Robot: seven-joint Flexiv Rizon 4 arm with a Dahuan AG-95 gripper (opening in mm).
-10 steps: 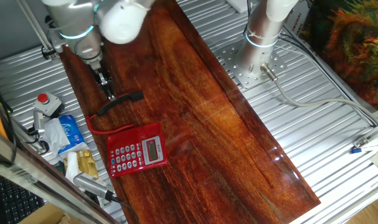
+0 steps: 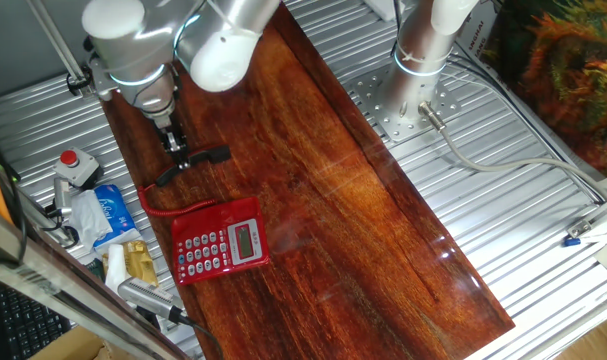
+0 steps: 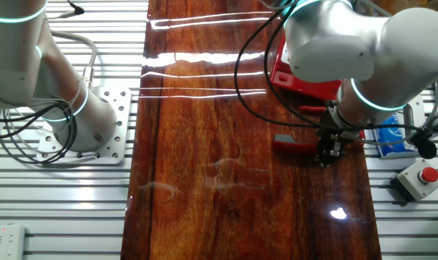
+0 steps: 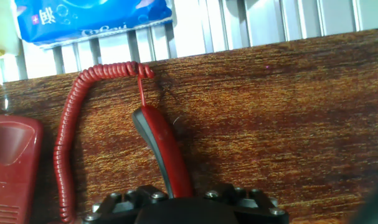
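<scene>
A red telephone handset with a black inner side lies across the wood board; in the wrist view its red back [image 4: 167, 146] runs down between my gripper's two fingers. Above it in exterior view 1, my gripper [image 2: 182, 162] points downward at the middle of the dark handset [image 2: 217, 154]. Whether the fingers press on it or stand a little apart is hard to see. A coiled red cord [image 4: 65, 140] leads from the handset's end toward the red telephone base [image 2: 201, 220], which sits beside it with keypad and display facing up.
Beyond the board's edge are a blue-and-white tissue pack [image 2: 111, 214], a red-topped stop button [image 2: 75, 166] and a grey handheld device [image 2: 148, 297]. My arm's base [image 2: 411, 105] stands on the slatted metal surface. Most of the wood board [image 2: 353, 230] is bare.
Over the last second my gripper moved slightly right and down in exterior view 1, reaching the handset. Compared with about a second ago, handset and base look unmoved.
</scene>
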